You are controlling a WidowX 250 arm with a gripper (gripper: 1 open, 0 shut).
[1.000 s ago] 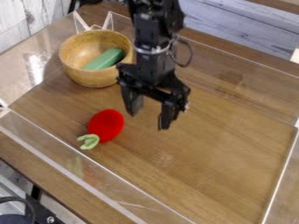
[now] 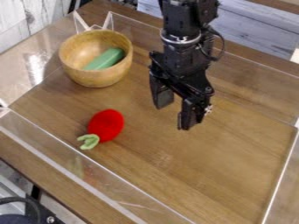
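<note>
A black robot arm reaches down from the top centre, its gripper (image 2: 176, 103) hanging over the middle of the table, fingers apart with nothing visible between them. A red vegetable with a green top (image 2: 105, 125) lies to the lower left of the gripper. A wooden bowl (image 2: 93, 73) at the upper left holds a green oblong object (image 2: 107, 57).
The wooden table (image 2: 211, 175) has clear room on the right and at the front. Low clear rims run along its edges, and a dark cable lies outside at the lower left.
The gripper has turned and shifted, blurred a second ago and sharper now. The red vegetable and the bowl have not moved.
</note>
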